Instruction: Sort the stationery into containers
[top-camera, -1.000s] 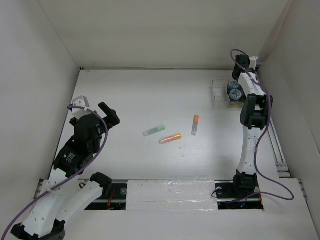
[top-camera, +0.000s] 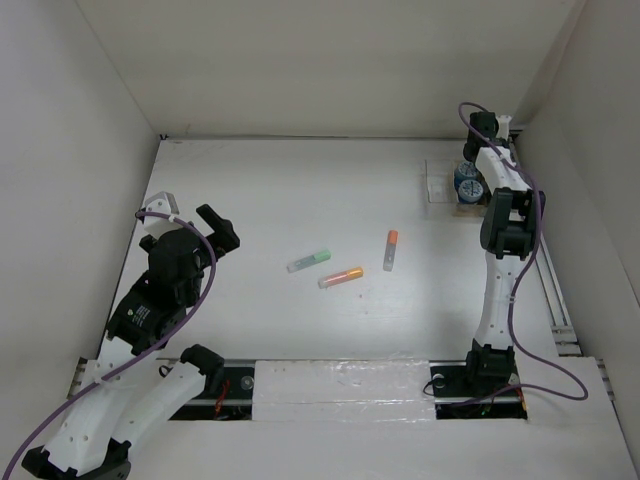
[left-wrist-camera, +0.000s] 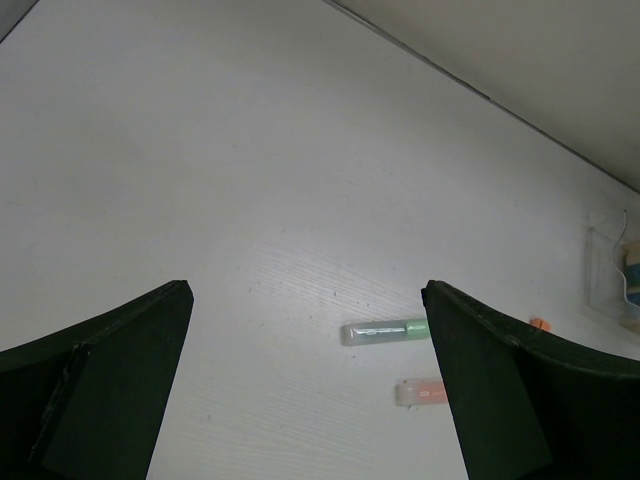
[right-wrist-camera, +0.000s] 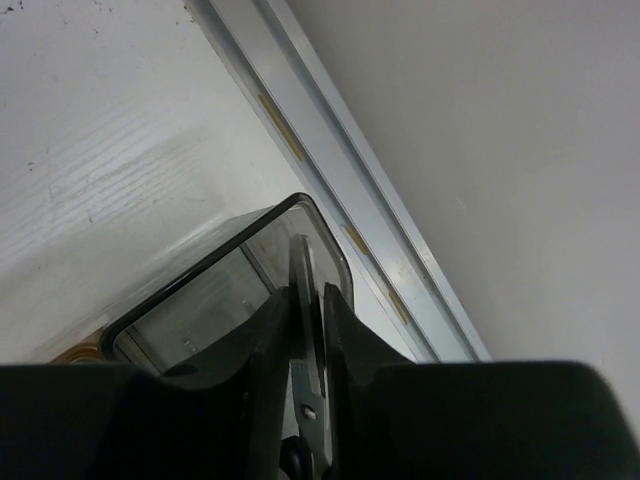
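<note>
Three capped clear tubes lie on the white table: one with a green cap (top-camera: 309, 261), one with a yellow-orange cap (top-camera: 342, 278) and one with an orange cap (top-camera: 390, 250). Well to their left, my left gripper is open and empty. In the right wrist view my right gripper is over a clear, dark-rimmed container (right-wrist-camera: 190, 280). Scissors (right-wrist-camera: 304, 262) stand blade-up between its close-set fingers; whether these grip them I cannot tell. The right arm covers much of this corner from above.
Beside that container are blue round items (top-camera: 469, 190) and a clear flat box (top-camera: 439, 183). A metal rail (right-wrist-camera: 330, 170) and the right wall run close to my right gripper. The table's back middle and back left are free.
My right gripper has shifted very slightly at the back right corner. The left arm and the three tubes have stayed where they were.
</note>
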